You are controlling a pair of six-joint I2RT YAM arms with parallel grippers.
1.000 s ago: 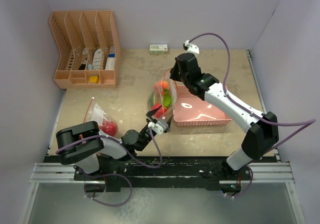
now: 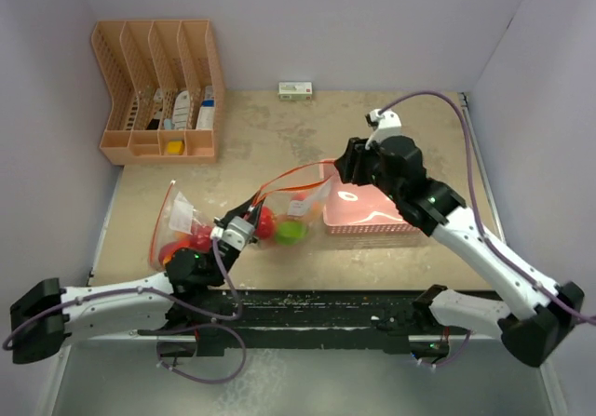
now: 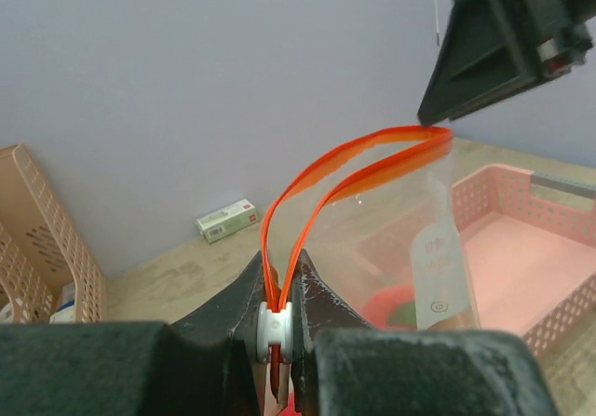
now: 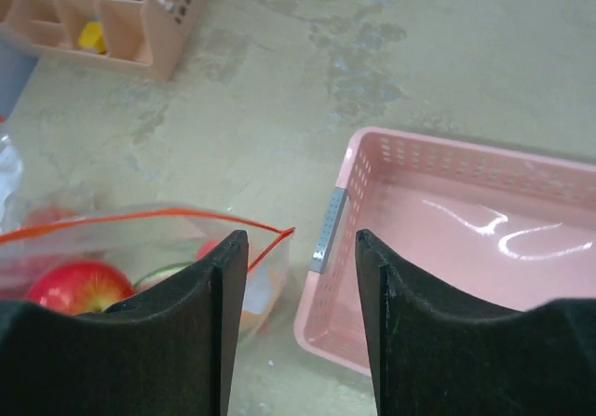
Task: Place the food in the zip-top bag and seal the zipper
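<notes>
A clear zip bag (image 2: pixel 296 208) with an orange-red zip edge lies left of the pink basket. Inside it are red food (image 2: pixel 265 222) and a green piece (image 2: pixel 291 232). My left gripper is shut on one end of the zip (image 3: pixel 312 179), pinching its two orange strips together. From there the strips bow apart and meet again at the far corner, so the mouth gapes. At that corner, my right gripper stands open; the zip's tip shows between its fingers in the right wrist view, not gripped.
The empty pink basket (image 2: pixel 372 208) sits right of the bag. Another clear bag with red food (image 2: pixel 200 239) lies by the left arm. A beige rack (image 2: pixel 158 146) and a small box (image 2: pixel 295 90) stand at the back.
My left gripper has moved left with the zip end, turning the bag so its mouth runs left to right. The right gripper has shifted slightly right and toward the front.
</notes>
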